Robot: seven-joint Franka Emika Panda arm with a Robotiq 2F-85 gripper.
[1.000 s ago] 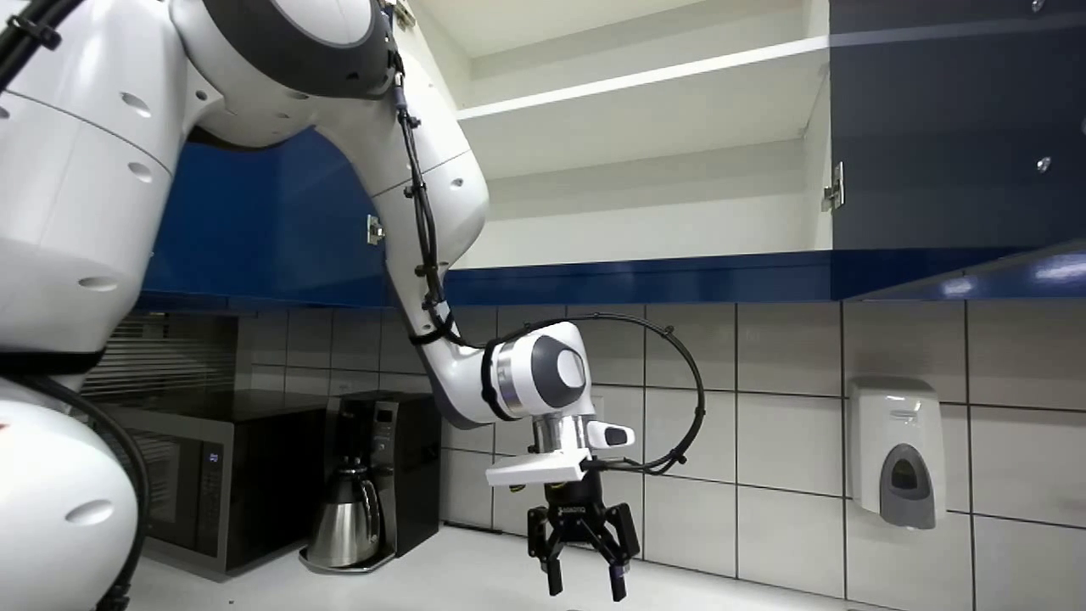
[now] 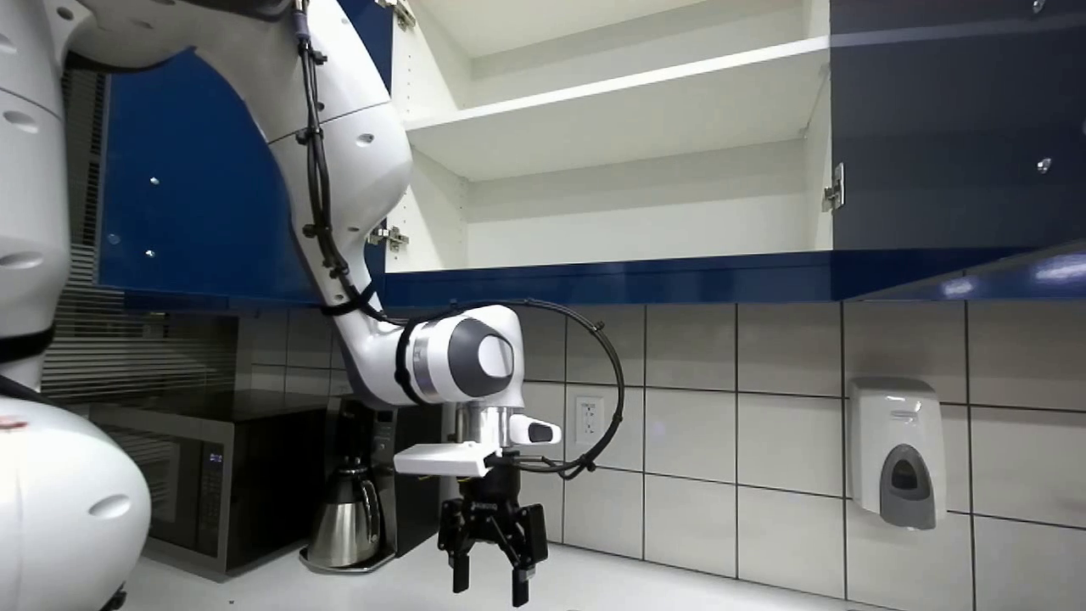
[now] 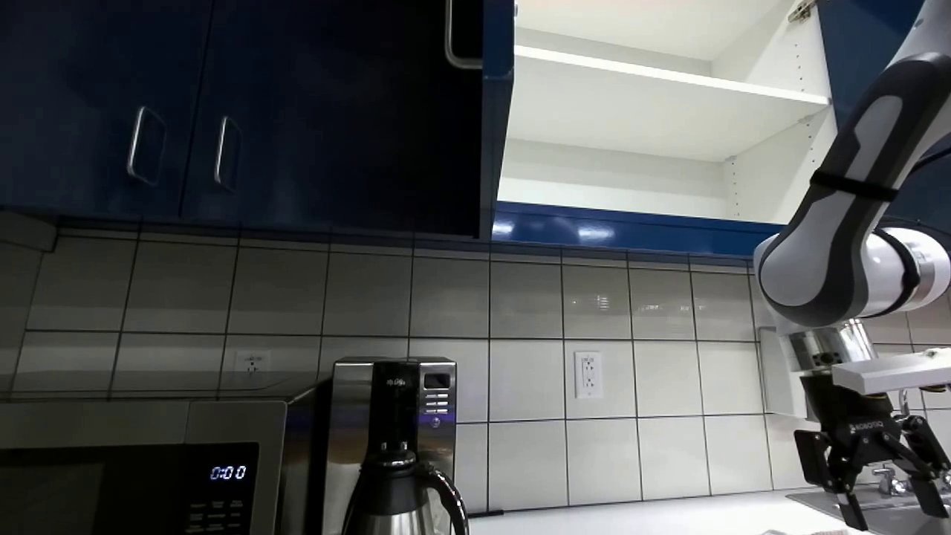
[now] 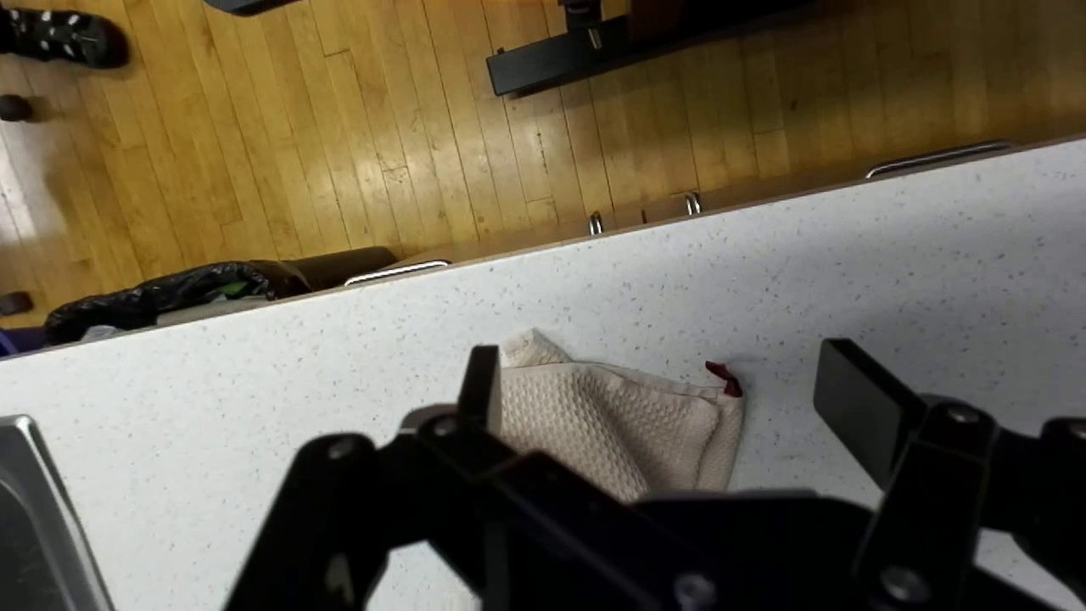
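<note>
A beige textured cloth (image 4: 652, 428) with a small dark red tag lies crumpled on the speckled white counter, partly covered by the gripper's body in the wrist view. My gripper is over it, fingers spread to either side with the cloth showing in the gap. Exterior view 1 has the gripper (image 2: 490, 591) pointing straight down, its two fingers well apart and nothing held. At the right of exterior view 2, the gripper (image 3: 896, 517) hangs near the sink. How high it is above the cloth is hard to judge.
A microwave (image 2: 183, 479) and a coffee maker with a steel carafe (image 2: 344, 524) stand at the left on the counter (image 4: 305, 387). Overhead, an open cabinet (image 2: 631, 204) has empty shelves. A soap dispenser (image 2: 898, 453) hangs on the tiled wall; a sink (image 4: 41, 519) is nearby.
In exterior view 1 the arm and gripper have shifted left, and the gripper appears at about the same height. Its fingers stay apart.
</note>
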